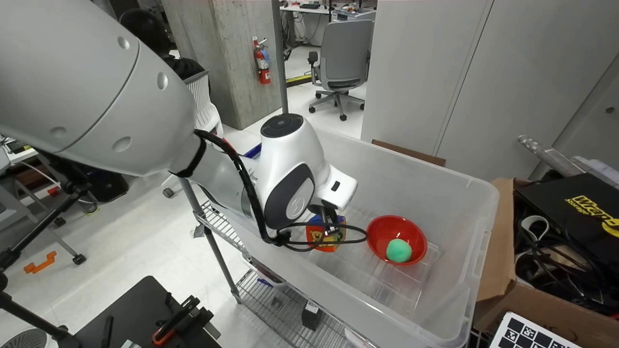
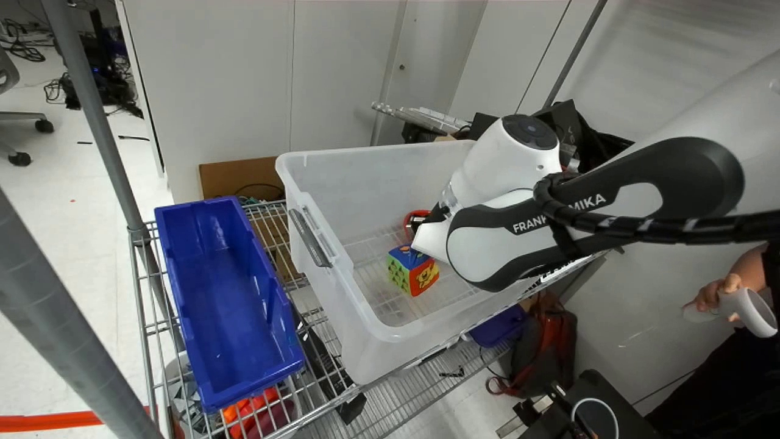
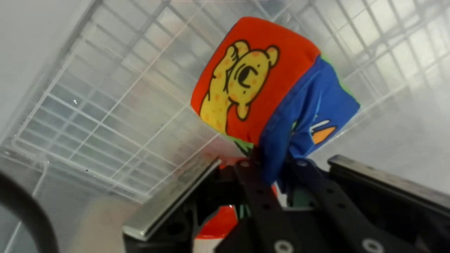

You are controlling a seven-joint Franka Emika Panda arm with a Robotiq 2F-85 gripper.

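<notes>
A soft cloth cube [image 3: 257, 80] with a yellow bear on its red face hangs from my gripper, which is shut on a pinched fold of its blue side. In exterior view 2 the cube [image 2: 413, 270] shows green, red and blue faces inside the clear plastic bin [image 2: 343, 190]. The bin's floor is close below the cube; whether they touch I cannot tell. Right of the cube in exterior view 1, a red bowl [image 1: 380, 229] with a green ball [image 1: 398, 250] in it rests on the bin floor. The fingers are mostly hidden in both exterior views.
An empty blue bin [image 2: 219, 292] stands beside the clear bin on the wire shelf [image 2: 322, 314]. A cardboard box [image 1: 499, 278] of cables and gear sits against the clear bin's far end. High bin walls surround the gripper.
</notes>
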